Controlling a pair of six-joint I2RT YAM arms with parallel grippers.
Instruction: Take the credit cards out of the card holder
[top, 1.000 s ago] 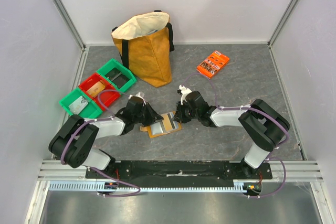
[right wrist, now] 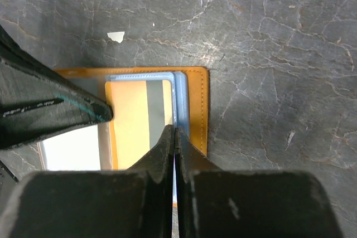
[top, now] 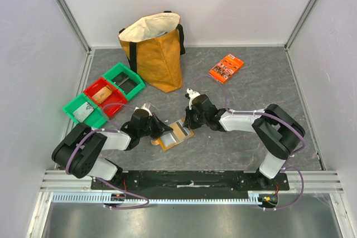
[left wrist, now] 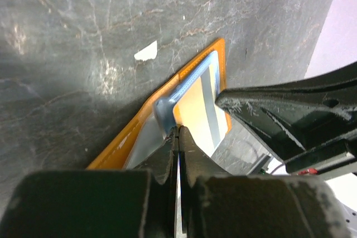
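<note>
An orange-brown card holder (top: 163, 147) lies spread on the table between my grippers, set at a slant. In its clear sleeve with bluish edges sits a yellow card (right wrist: 129, 118) with a grey stripe. Beside it is a white card (right wrist: 72, 150). My left gripper is shut at the sleeve's edge, with nothing showing between its fingers. At the sleeve's opposite end, my right gripper is shut over the bluish edge; whether it pinches any of the thin film cannot be told. The grippers hide parts of the holder.
Red and green trays (top: 106, 94) stand at the left, a paler item in some of them. Behind are a mustard bag (top: 159, 62) and an orange packet (top: 226, 68). Bare table lies to the right. A white scrap mark (right wrist: 116, 37) shows near the holder.
The holder has turned slightly, its left end now lower in the top view. My left gripper has shifted a little toward the front, and the right one slightly toward the back.
</note>
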